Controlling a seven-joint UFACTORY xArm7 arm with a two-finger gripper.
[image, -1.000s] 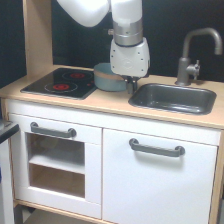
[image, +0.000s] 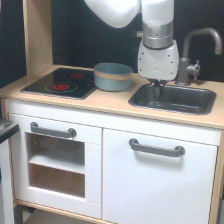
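A teal pot rests on the wooden counter, just right of the black stovetop. My gripper points down over the left part of the sink, to the right of the pot and apart from it. Its dark fingers are small against the dark basin, so their opening cannot be made out. No object shows clearly at the fingertips.
The grey faucet rises behind the sink, close to my arm's right side. Below the counter are an oven-like cabinet with a dark handle and a white door, both shut. Counter in front of the pot is clear.
My arm has moved right, from the pot's right edge to over the sink's left part. The pot stays in about the same place on the counter.
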